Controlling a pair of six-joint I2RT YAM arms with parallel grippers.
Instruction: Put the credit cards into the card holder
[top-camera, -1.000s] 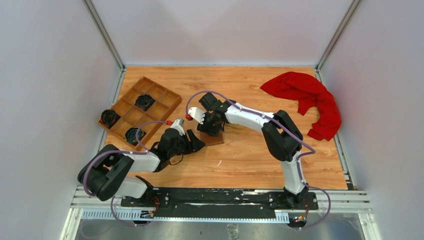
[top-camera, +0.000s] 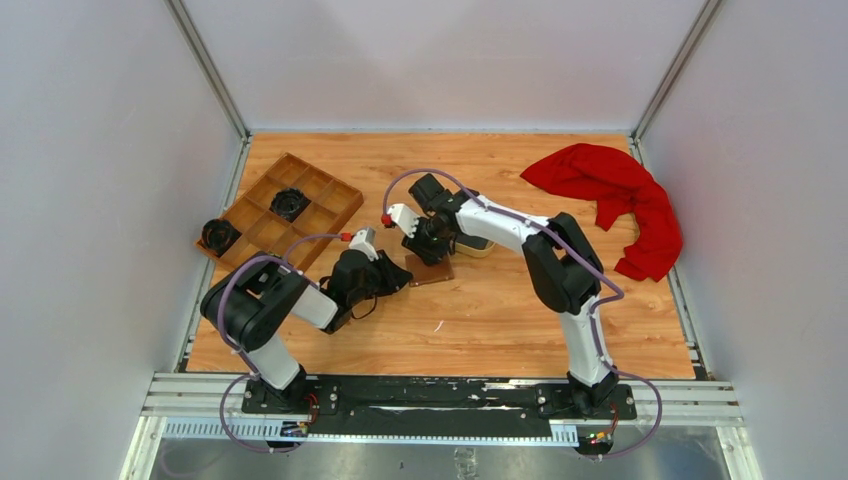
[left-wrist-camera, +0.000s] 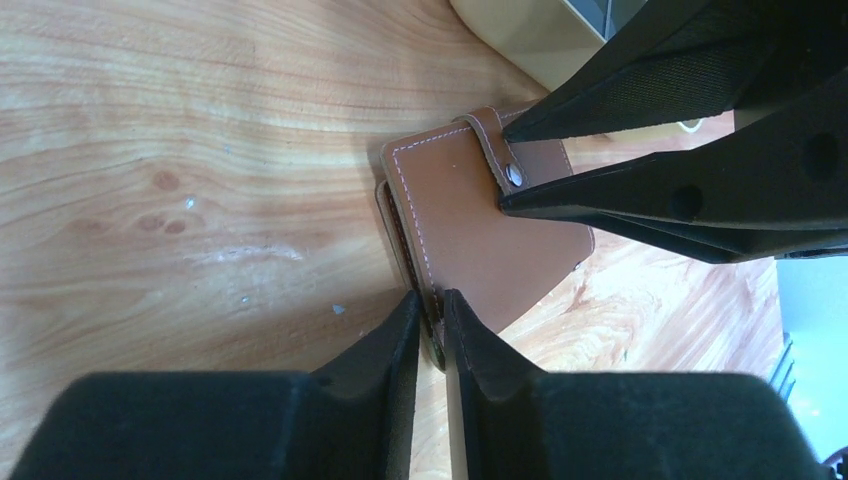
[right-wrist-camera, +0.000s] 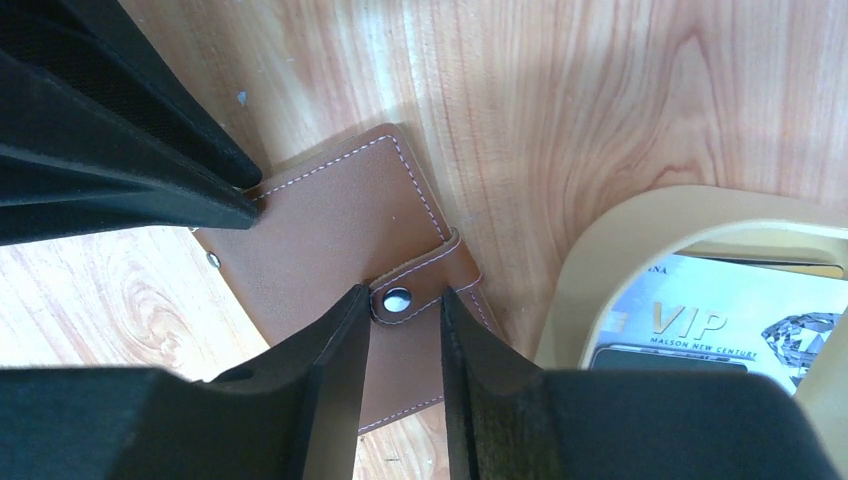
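The brown leather card holder (top-camera: 430, 272) lies closed on the table, its strap and round silver snap (right-wrist-camera: 397, 300) facing up. At its left edge, my left gripper has its fingertips close together with that edge between them; whether they grip it is unclear. My right gripper stands over the holder, fingers apart on either side of the snap tab, nothing visibly clamped. Beside the holder, a cream box (right-wrist-camera: 572, 290) contains cards, with a light blue VIP card (right-wrist-camera: 700, 315) on top.
A wooden compartment tray (top-camera: 338, 203) with black coils is at the left, and a red cloth (top-camera: 610, 195) at the far right. A small white scrap (top-camera: 438, 326) lies in front of the holder. The table's front right is bare.
My left gripper's fingers have come together at the holder's left edge as its arm moved right. The right gripper and the holder have shifted slightly right.
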